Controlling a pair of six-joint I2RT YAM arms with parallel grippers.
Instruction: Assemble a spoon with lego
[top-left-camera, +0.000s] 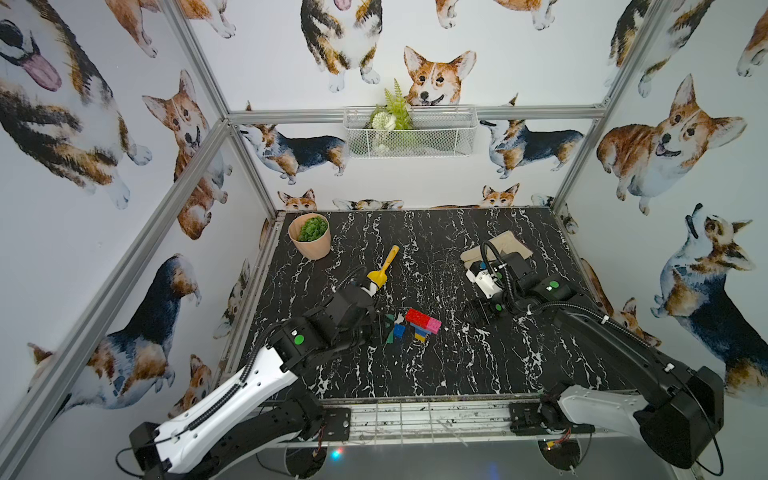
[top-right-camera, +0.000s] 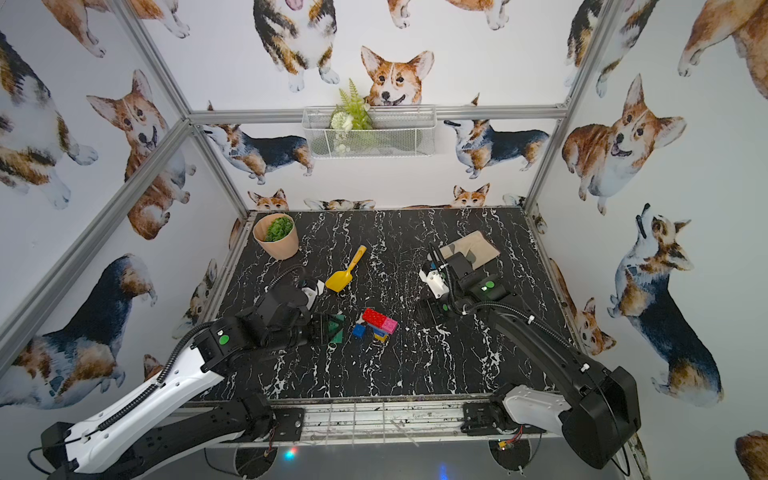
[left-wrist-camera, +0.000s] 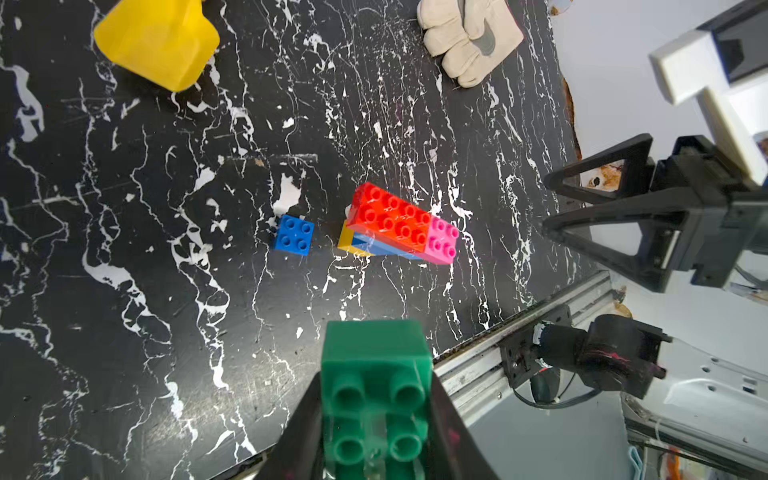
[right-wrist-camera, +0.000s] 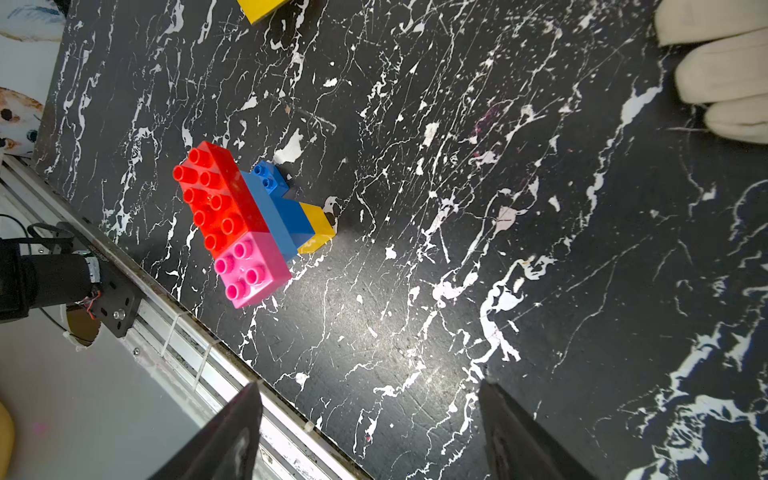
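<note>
A red brick (left-wrist-camera: 388, 216) and a pink brick (left-wrist-camera: 440, 240) rest atop light blue and yellow bricks at the table's middle, with a small blue brick (left-wrist-camera: 293, 234) beside them. In the left wrist view a green brick (left-wrist-camera: 373, 376) is held by my left gripper (top-right-camera: 328, 326), shut on it and left of the cluster. My right gripper is part open above the table, right of the bricks, nothing seen between its fingers.
A yellow shovel (top-right-camera: 340, 280) lies behind the bricks. A potted plant (top-left-camera: 309, 237) stands back left, a glove (left-wrist-camera: 472, 44) lies back right. The table (right-wrist-camera: 592, 280) is clear around the bricks.
</note>
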